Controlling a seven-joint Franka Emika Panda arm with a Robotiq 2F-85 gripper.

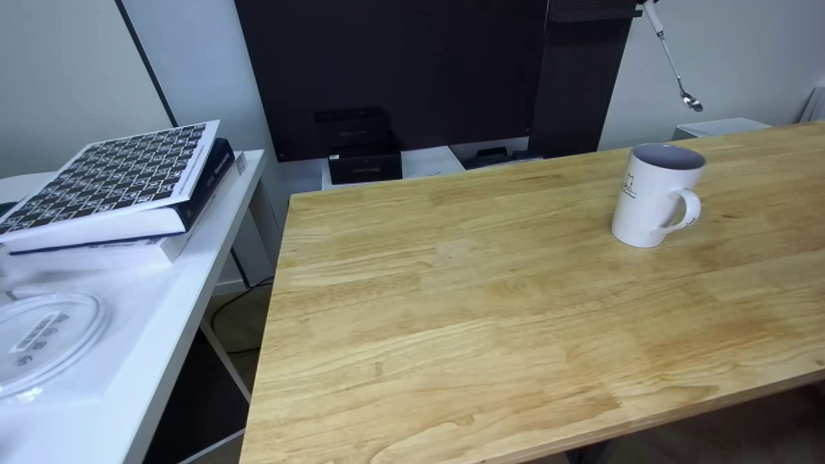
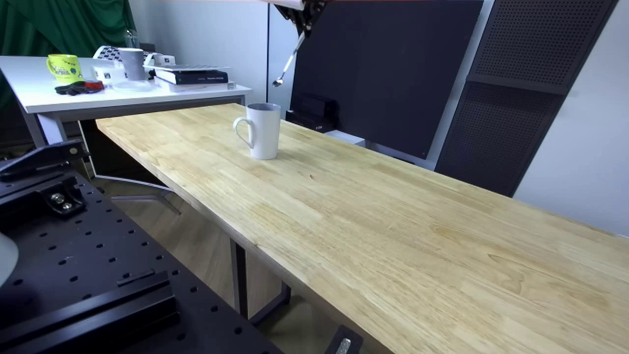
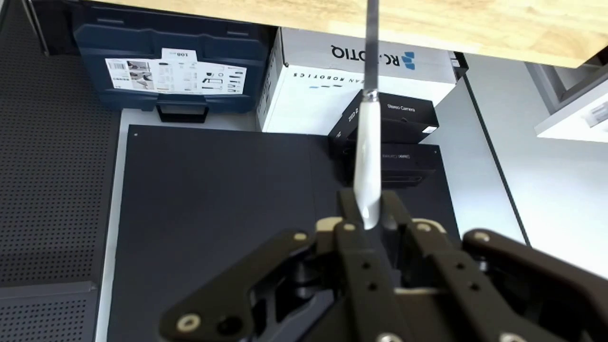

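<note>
A metal spoon with a white handle [image 3: 368, 151] is pinched at its handle end by my gripper, which is shut on it. In exterior view 1 the spoon [image 1: 669, 60] hangs bowl down and slanted at the top right, in the air above the table. A white mug [image 1: 651, 202] with a grey inside stands upright on the wooden table [image 1: 479, 309]. The spoon's bowl [image 2: 278, 82] appears higher than the mug [image 2: 265, 131] and apart from it. The wrist view leaves both the spoon's bowl and the mug out of sight.
Most of the wooden tabletop is bare. Books [image 1: 116, 182] are stacked on a white side table [image 1: 166, 309] at the left. Behind the wooden table are a dark panel [image 1: 433, 69] and boxes [image 3: 365, 62].
</note>
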